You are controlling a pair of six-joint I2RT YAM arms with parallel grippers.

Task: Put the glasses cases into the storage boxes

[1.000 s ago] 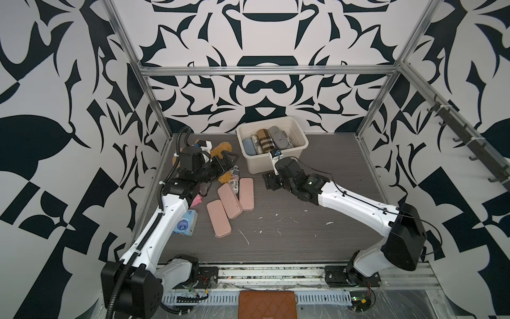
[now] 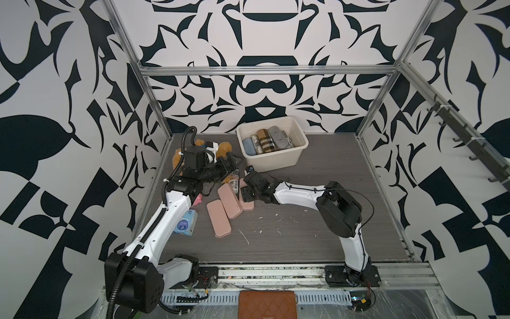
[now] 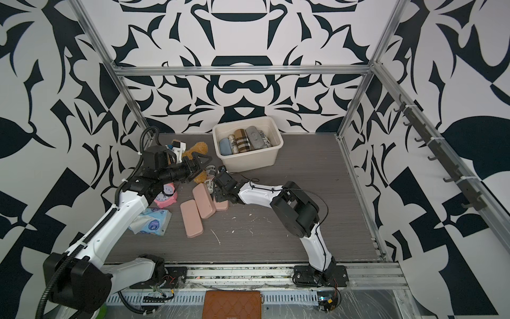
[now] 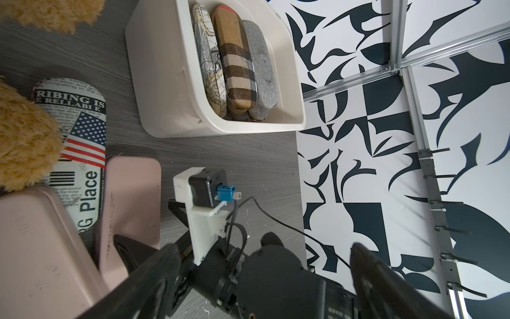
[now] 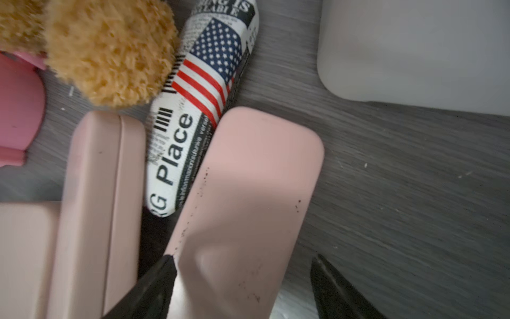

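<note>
The cream storage box (image 2: pixel 276 160) stands at the back, holding several glasses cases, among them a brown plaid case (image 4: pixel 236 61) and a grey case (image 4: pixel 260 66). In front of it a newspaper-print case (image 5: pixel 178 127) with a US flag lies between two pink cases. My right gripper is open over the right-hand pink case (image 5: pixel 249 196), one finger on either side; contact cannot be judged. Left of the print case are a middle pink case (image 2: pixel 229 200) and a lower-left pink case (image 2: pixel 219 218). My left gripper (image 2: pixel 232 162) hovers open above the print case, with nothing held.
A tan plush toy (image 5: pixel 109 50) touches the print case's left side. A pink item (image 3: pixel 166 195) and a blue packet (image 2: pixel 185 222) lie near the left arm. The two grippers are close together. The table's right half is clear.
My right gripper has moved left and now covers the right-hand pink case. My left gripper has shifted slightly. The cases have not visibly moved.
</note>
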